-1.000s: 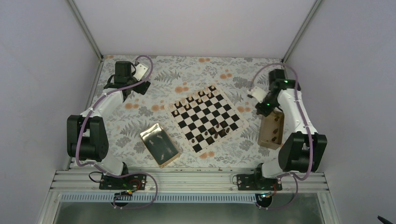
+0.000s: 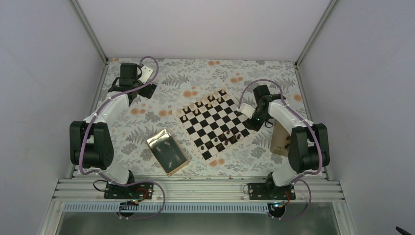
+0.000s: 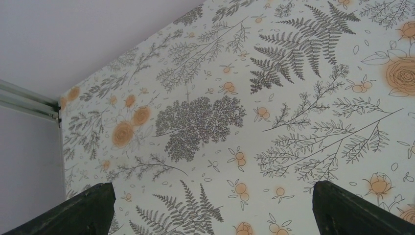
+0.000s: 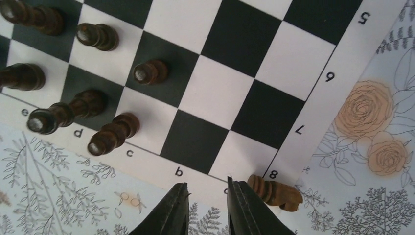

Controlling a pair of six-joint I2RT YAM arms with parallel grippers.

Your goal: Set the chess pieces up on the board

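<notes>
The chessboard (image 2: 215, 120) lies mid-table, light pieces along its far-left side and dark pieces (image 2: 225, 140) near its lower right edge. My right gripper hangs over the board's right corner, its fingers part open with nothing visible between them. Beside them a dark knight (image 4: 275, 192) lies on its side by the 8 mark. A tall piece (image 4: 71, 110) stands on d, a bishop-like piece (image 4: 117, 132) on c. My left gripper hangs over bare patterned table at the far left, fingers wide open and empty.
A tan box (image 2: 278, 147) with loose pieces sits right of the board, partly under my right arm. An open container (image 2: 168, 152) lies at the lower left. The table behind the board is clear.
My right arm has swung left from over the box to over the board's right corner. The left arm has stayed nearly still.
</notes>
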